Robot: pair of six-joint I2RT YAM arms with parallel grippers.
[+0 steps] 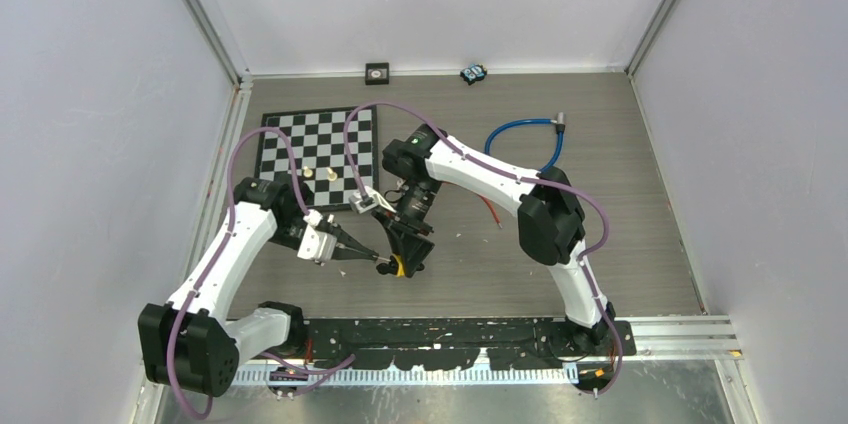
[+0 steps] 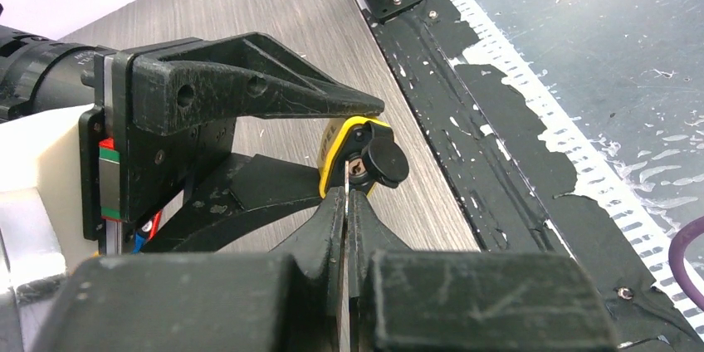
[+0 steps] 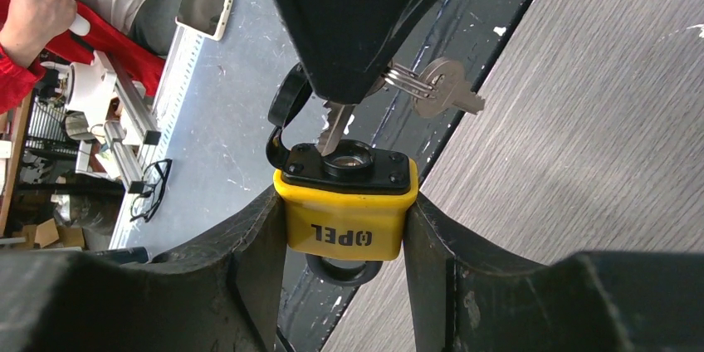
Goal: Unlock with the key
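Note:
A yellow lock (image 3: 353, 232) with a black top and a round keyhole (image 3: 349, 157) is clamped between the fingers of my right gripper. Its black cover is swung aside, leaving the keyhole bare. My left gripper is shut on a thin silver key, seen edge-on in the left wrist view. The key's tip is at the keyhole, a little off to the left side in the right wrist view; I cannot tell whether it touches. From the same ring hangs a second key (image 3: 447, 90), loose beside my left fingers (image 3: 336, 53).
The chessboard (image 1: 345, 179) with small pieces lies at the back left. A blue cable (image 1: 520, 124) and a red one (image 1: 490, 209) are on the table. The table's black front edge (image 1: 450, 332) runs close to the grippers. Free room lies to the right.

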